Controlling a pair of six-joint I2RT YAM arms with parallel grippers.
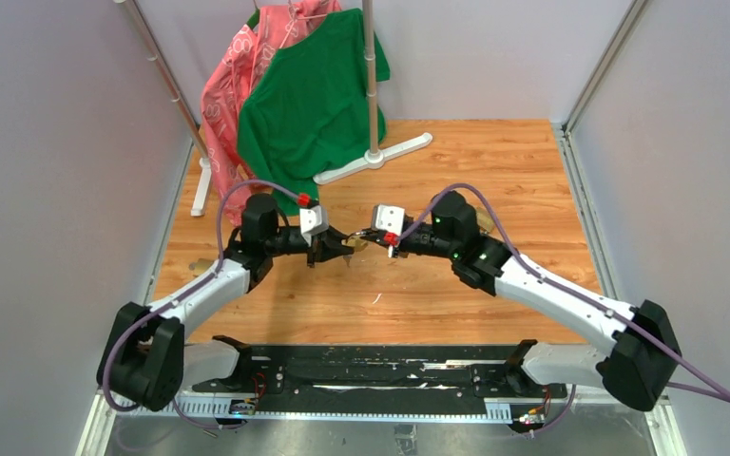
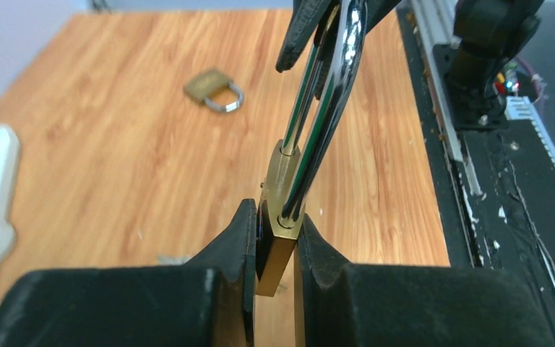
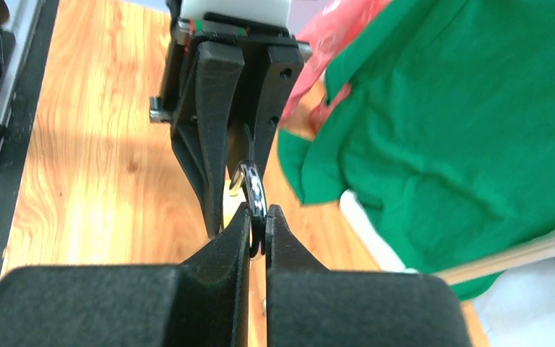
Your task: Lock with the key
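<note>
A brass padlock (image 2: pixel 283 181) is held between my two grippers. My left gripper is shut on its brass body, and its silver shackle rises towards my right gripper. Both legs of the shackle (image 2: pixel 345 65) meet the top of the body; whether they are latched I cannot tell. In the right wrist view my right gripper is shut on the shackle (image 3: pixel 254 195), with the body (image 3: pixel 233 206) partly hidden behind it. No key can be made out. From the top, the padlock is small, between the left gripper (image 1: pixel 351 247) and right gripper (image 1: pixel 365 235).
A second brass padlock (image 2: pixel 204 84) lies on the wooden table, partly behind the right arm from above. A clothes rack foot (image 1: pixel 404 148) stands at the back, with a green shirt (image 1: pixel 314 104) and a pink garment (image 1: pixel 223 104) hanging. The table's front middle is mostly clear.
</note>
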